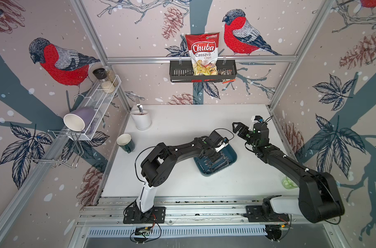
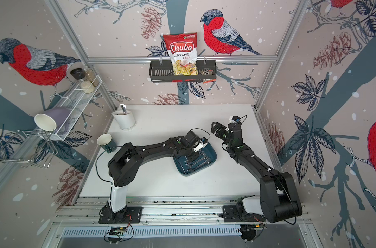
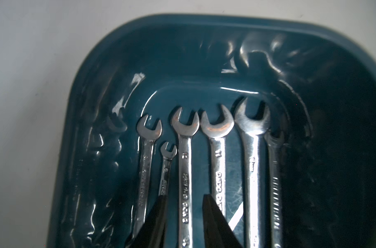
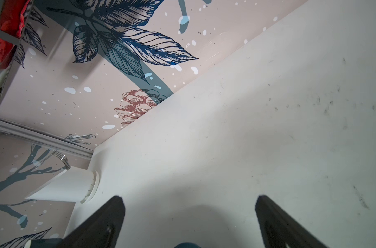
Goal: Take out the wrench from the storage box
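Note:
The dark blue box (image 1: 233, 161) stands mid-table with several steel wrenches lying side by side in it. My left gripper points down over the box, its fingers part open. Between the fingertips, in the left wrist view, runs the middle wrench (image 3: 185, 165); the frames do not show whether the tips are down at its height. A wider wrench (image 3: 218, 153) lies to its right, and a tiny wrench (image 3: 168, 155) to its left. From above, the left arm hides part of the box. My right gripper is open and empty, off to the box's right.
A green-white mug (image 1: 126, 142) and a white utensil pot (image 1: 141, 119) stand at the left of the table. A green glass (image 1: 289, 181) is by the right arm. Bare tabletop surrounds the box.

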